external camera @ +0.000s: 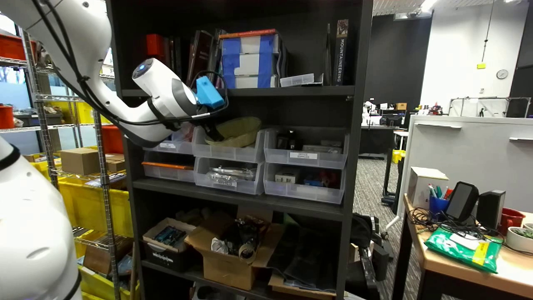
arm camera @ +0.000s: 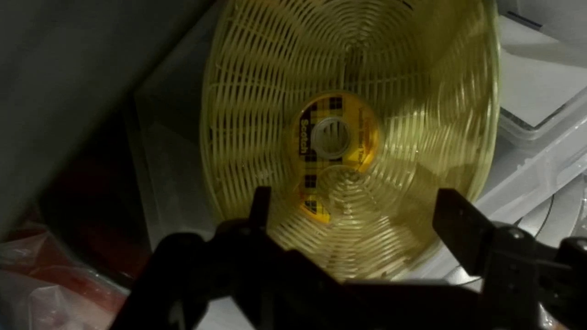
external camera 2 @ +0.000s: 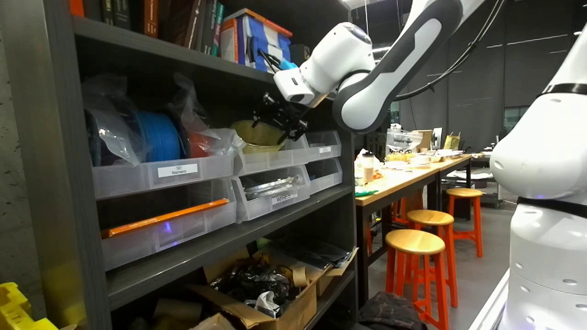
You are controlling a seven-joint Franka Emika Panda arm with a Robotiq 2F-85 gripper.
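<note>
A yellow-green woven basket (arm camera: 434,126) fills the middle of the wrist view. It sits in the upper middle clear bin (external camera: 225,152) of the shelf, its back side tilted up above the bin's rim. A yellow and black Scotch tape roll (arm camera: 363,143) shows inside the basket, lying on top of the weave. My gripper is open over the basket's near end, with its dark fingers (arm camera: 459,214) well apart and nothing clamped between them. In exterior view 2 the black gripper (external camera 2: 270,127) hangs at the basket (external camera 2: 256,137); whether it touches the rim cannot be told.
Another shelf board (external camera 2: 181,49) with books runs above the arm. Left of the basket lies a bin of filament spools (external camera 2: 157,134) and loose plastic; the wires bin (external camera 2: 275,195) is below. On the right stands a bin of office supplies (external camera: 303,156).
</note>
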